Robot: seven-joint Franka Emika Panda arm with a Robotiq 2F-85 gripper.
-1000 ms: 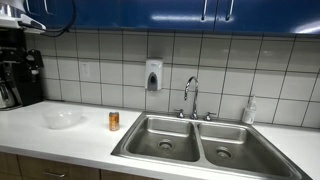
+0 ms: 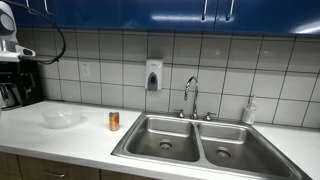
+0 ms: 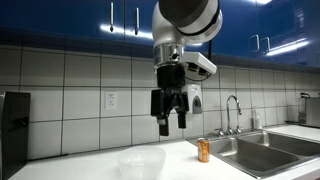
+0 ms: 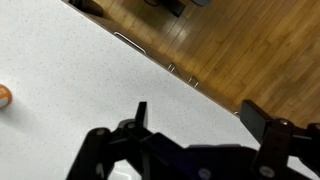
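Note:
A clear bowl (image 2: 62,117) rests on the white counter, left of an orange can (image 2: 114,121) with a light top. Exterior view 2 shows my gripper (image 3: 172,122) open in the air above the bowl (image 3: 142,160), with nothing between its fingers. The orange can (image 3: 203,150) stands to the right, apart from the gripper. From the wrist, the spread fingers of my gripper face bare counter and its front edge, while the orange can (image 4: 5,97) is cut off at the left border.
A double steel sink (image 2: 215,145) with a tall faucet (image 2: 193,92) lies right of the can. On the tiled wall hangs a soap dispenser (image 2: 154,74). Blue cabinets (image 2: 170,15) overhang the counter. A dark appliance (image 3: 15,132) stands at the left. Counter between bowl and can is clear.
At the left edge of exterior view 1, the arm and its cable have shifted slightly left. The bowl and can have stayed in place.

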